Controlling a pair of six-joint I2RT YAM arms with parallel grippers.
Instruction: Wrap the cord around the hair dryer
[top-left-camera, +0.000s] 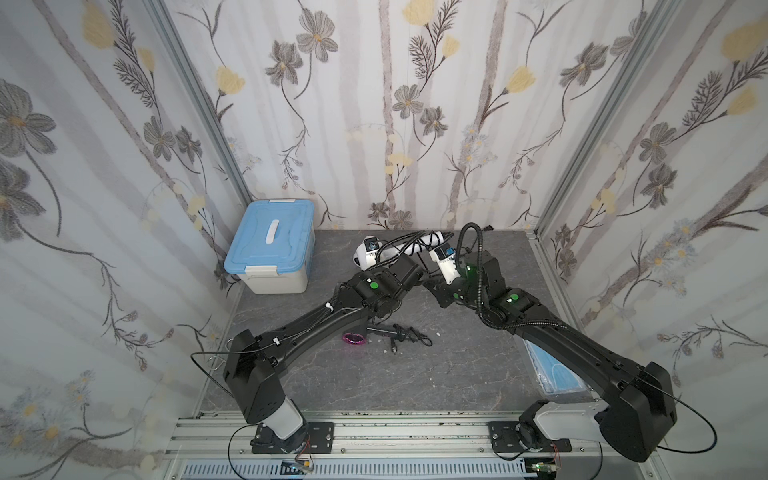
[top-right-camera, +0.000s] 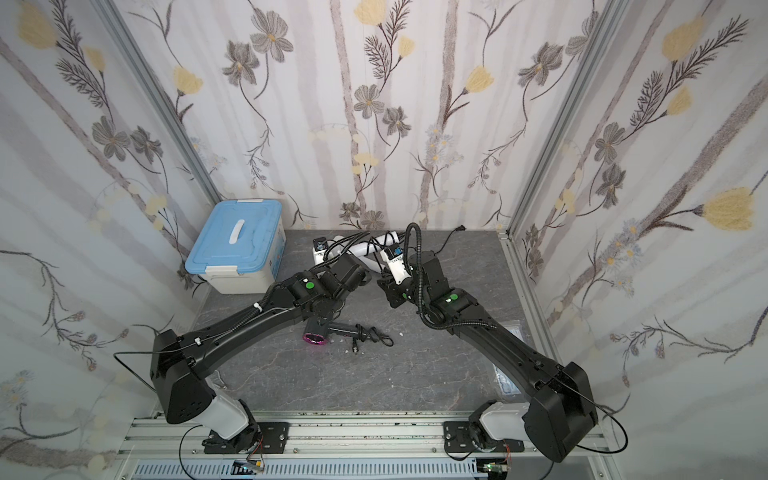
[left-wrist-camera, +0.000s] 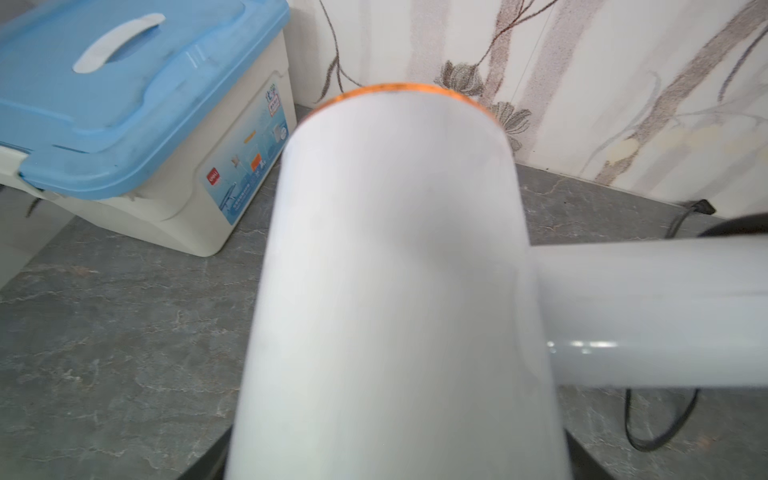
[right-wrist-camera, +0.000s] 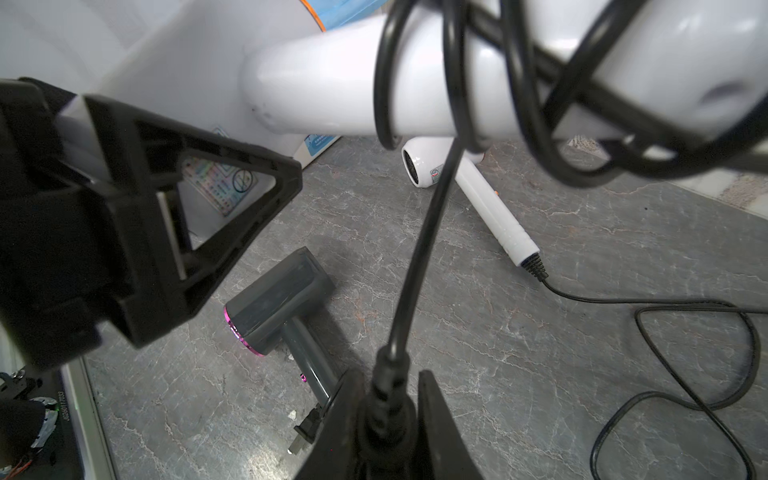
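A white hair dryer (left-wrist-camera: 400, 264) fills the left wrist view, its orange-rimmed end pointing away. My left gripper is around its barrel; dark fingers (left-wrist-camera: 210, 466) show only at the lower corners. The right wrist view has the dryer's handle (right-wrist-camera: 320, 80) held up above the table, with several loops of black cord (right-wrist-camera: 457, 72) around it, some loose toward the right. From the handle a straight stretch of cord runs down to my right gripper, which is shut on the cord's thick end (right-wrist-camera: 392, 376).
A second white hair dryer (right-wrist-camera: 500, 212) lies on the table below, its cord (right-wrist-camera: 680, 392) trailing right. A dark grey dryer (right-wrist-camera: 280, 300) with a pink rim lies nearer. The blue-lidded box (top-left-camera: 272, 240) stands back left; a clear packet (top-left-camera: 553, 369) lies at right.
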